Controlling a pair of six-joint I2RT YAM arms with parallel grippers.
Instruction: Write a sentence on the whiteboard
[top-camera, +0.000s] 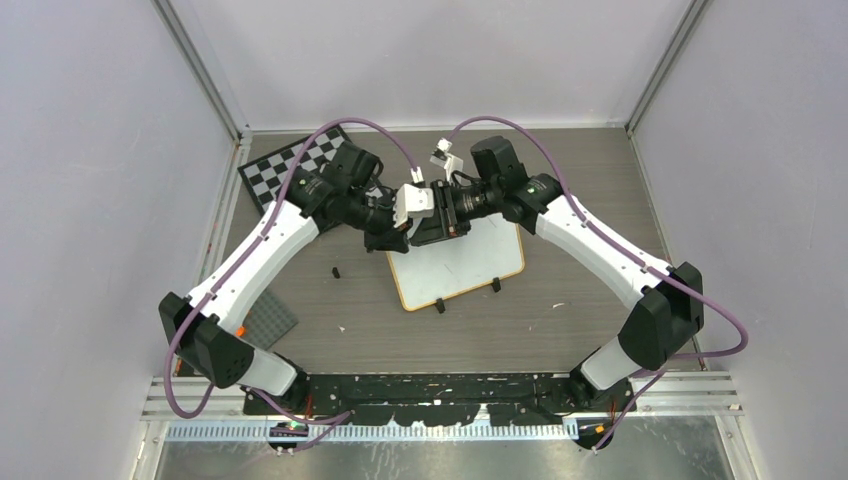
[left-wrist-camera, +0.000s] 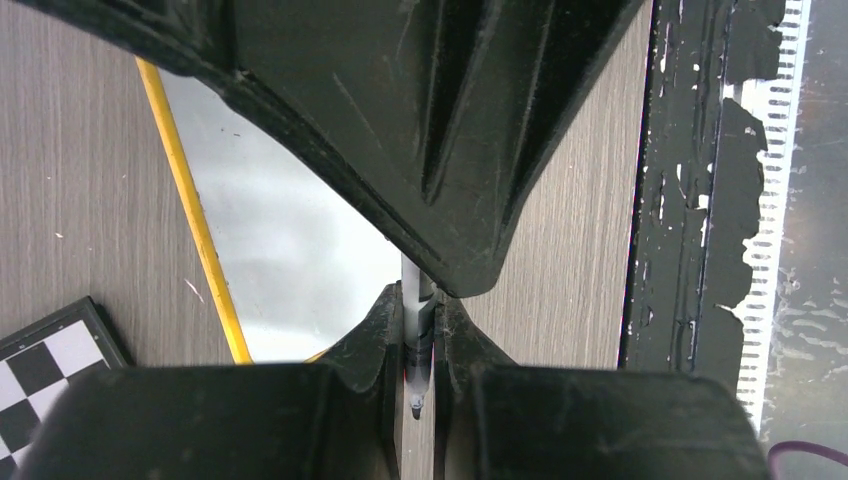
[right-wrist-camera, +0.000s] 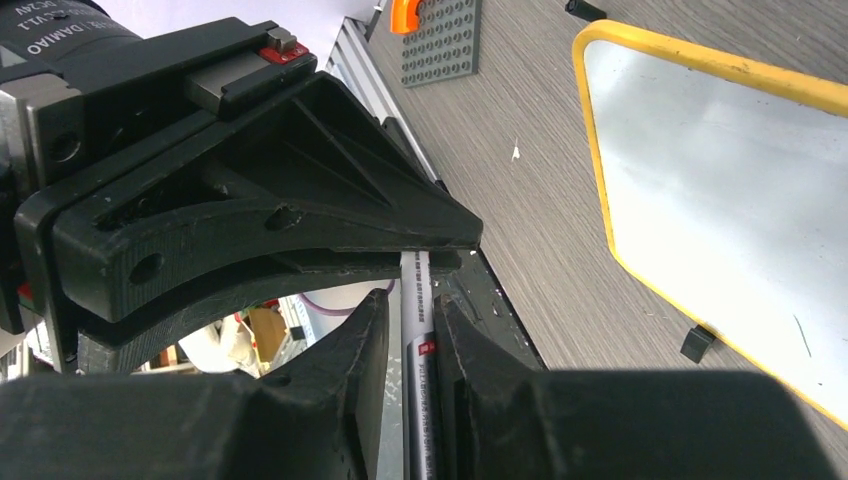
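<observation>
The whiteboard (top-camera: 460, 268), white with a yellow rim, lies on the table below both arms. A slim white marker (right-wrist-camera: 418, 340) is between the two grippers, above the board. My left gripper is shut on the marker (left-wrist-camera: 411, 315), whose dark tip points back between its fingers. My right gripper is also shut on the marker, on a length with printed bars and a red patch. The left gripper's fingers (right-wrist-camera: 440, 235) meet the marker's other end in the right wrist view. From above, the arms hide the marker.
A checkered board (top-camera: 290, 165) lies at the back left, a grey studded plate (top-camera: 268, 322) with an orange piece at the front left. Black clips (top-camera: 440, 306) hold the whiteboard's front edge. Bare table lies right of it.
</observation>
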